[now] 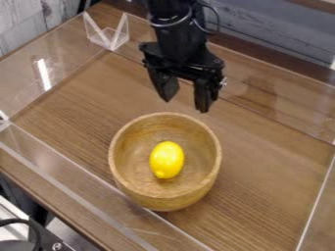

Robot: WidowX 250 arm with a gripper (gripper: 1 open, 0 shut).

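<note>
A yellow egg-shaped object (167, 160) lies inside a round wooden bowl (128, 172) in the lower middle of the wooden table (262, 186). My black gripper (183, 93) hangs above and behind the bowl, near the top centre, with its two fingers spread apart and pointing down. I see nothing held between them.
A clear plastic piece (112, 29) stands at the top left, and another lies at the left edge. A black cable crosses the bottom left corner. The table to either side of the bowl is clear.
</note>
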